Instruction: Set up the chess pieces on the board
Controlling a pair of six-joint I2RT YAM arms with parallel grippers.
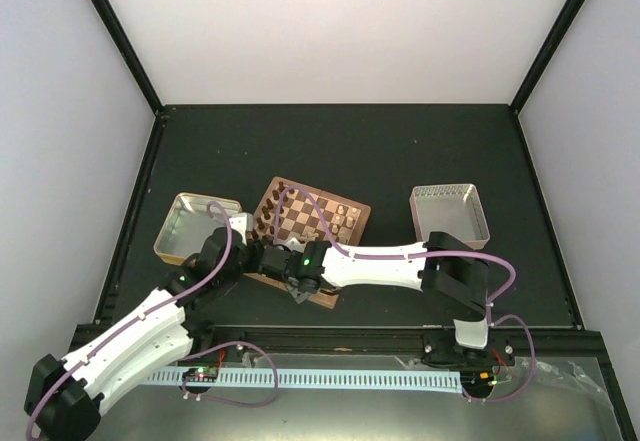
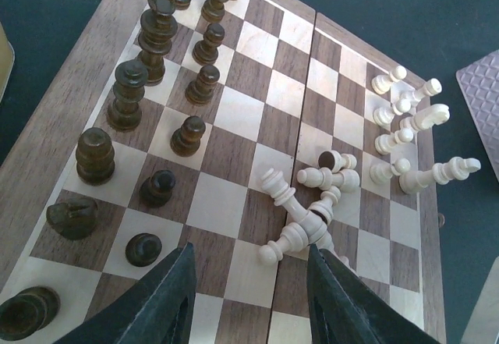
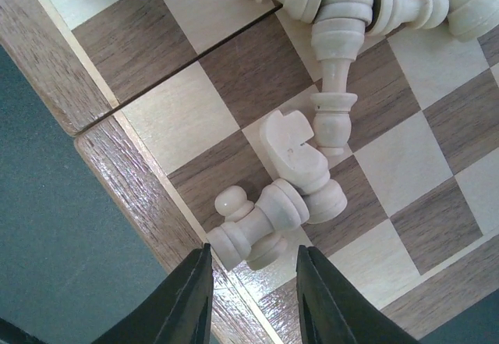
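Observation:
The chessboard (image 1: 330, 201) lies centrally. Dark pieces, such as a rook (image 2: 95, 157) and pawn (image 2: 186, 136), stand upright on its left side. White pieces (image 2: 433, 174) stand along the right edge; others (image 2: 284, 235) lie in a pile near the board's middle. My left gripper hangs open over the board, empty, facing that pile. My right gripper is open above fallen white pieces, including a knight (image 3: 292, 149) and a lying piece (image 3: 265, 219), by the board's edge; nothing is between its fingers.
An empty-looking tray (image 1: 185, 229) sits left of the board, partly behind my left arm. A white basket (image 1: 449, 211) stands to the right. The dark table (image 1: 330, 141) is clear behind the board. Both arms crowd together over the board's front.

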